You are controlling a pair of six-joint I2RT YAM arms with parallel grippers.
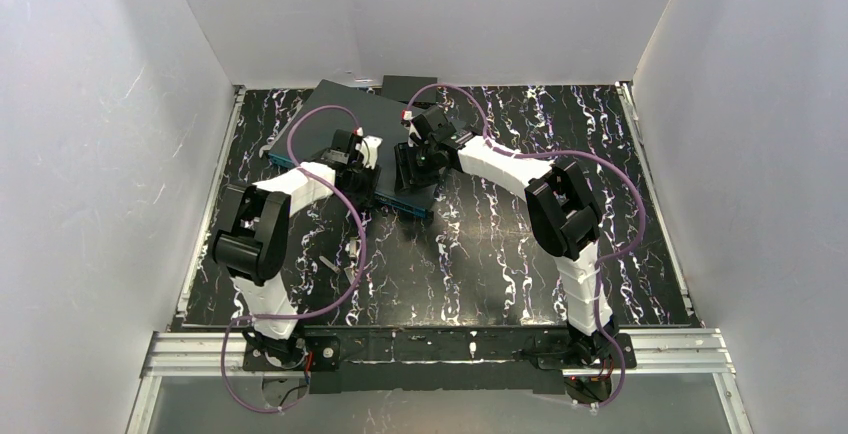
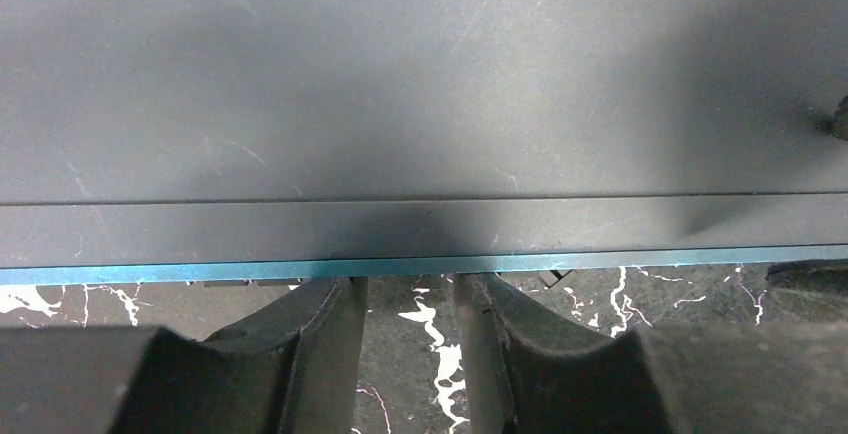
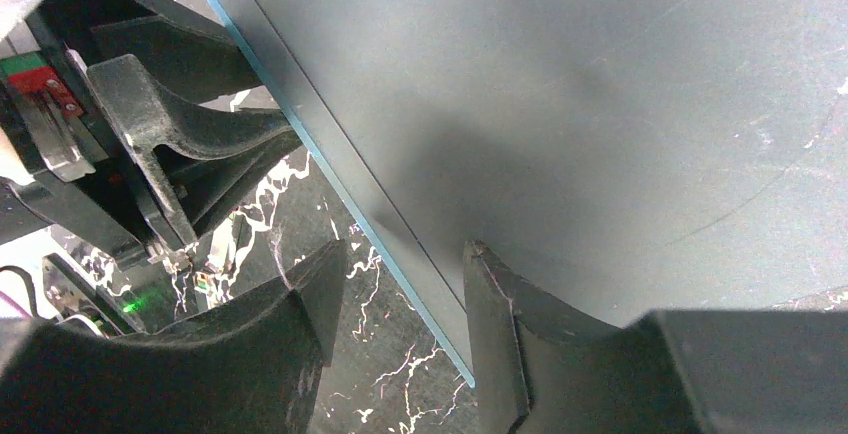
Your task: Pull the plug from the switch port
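The dark flat switch (image 1: 340, 114) lies slanted at the back left, its blue front edge (image 2: 600, 260) facing the near side. My left gripper is at that front edge, its two fingers (image 2: 330, 324) apart, with only marble tabletop visible between them. In the right wrist view the left gripper's dark fingers (image 3: 205, 129) reach the blue edge from the near side. Over the switch's right part, my right gripper stands open, with nothing held. The ports face away from both wrist cameras, and I cannot make out a plug.
Small loose pieces (image 1: 330, 265) lie on the marble table in front of the switch. A dark square panel (image 1: 410, 84) stands behind it. Purple cables (image 1: 640, 204) loop along both arms. The right half of the table (image 1: 480, 264) is clear.
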